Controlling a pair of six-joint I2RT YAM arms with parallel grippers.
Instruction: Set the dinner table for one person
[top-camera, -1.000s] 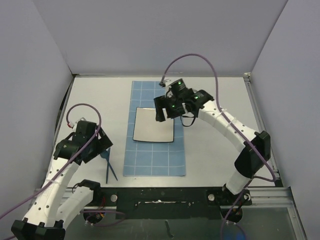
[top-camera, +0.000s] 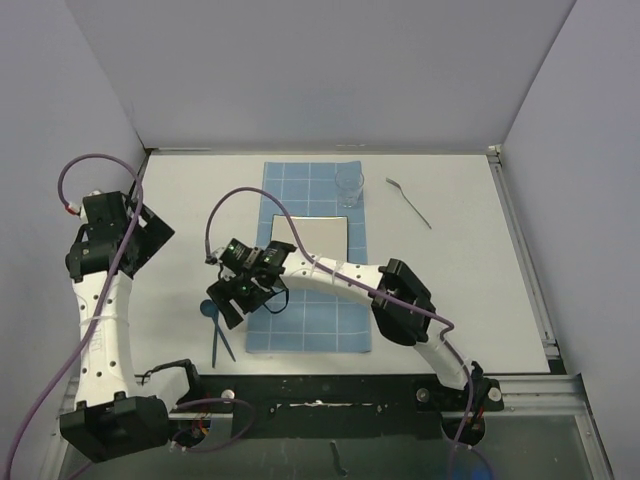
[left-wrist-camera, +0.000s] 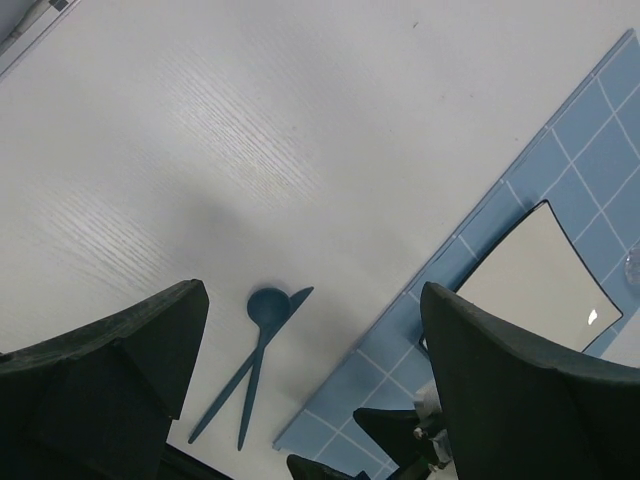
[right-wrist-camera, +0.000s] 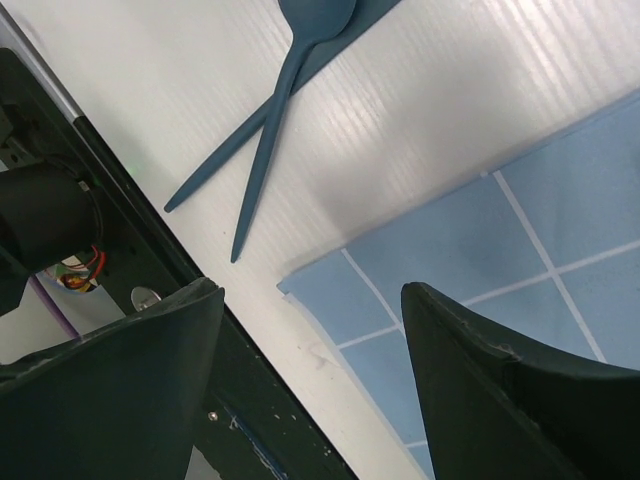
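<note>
A dark blue spoon lies crossed with a dark blue knife on the bare table, left of the blue checked placemat. A square cream plate rests on the mat, partly hidden by my right arm. At the mat's far end stands a clear glass; a fork lies to its right. Over the mat's left edge, near the spoon, my right gripper is open and empty. My left gripper hovers over the table's left side, fingers apart with nothing between them.
Grey walls enclose the table, whose right side is clear apart from the fork. In the left wrist view, part of the right arm shows at the lower edge. A dark rail borders the table's near side.
My right gripper has come from above the plate down and left toward the spoon and knife. My left gripper has backed away from those utensils, up and to the left.
</note>
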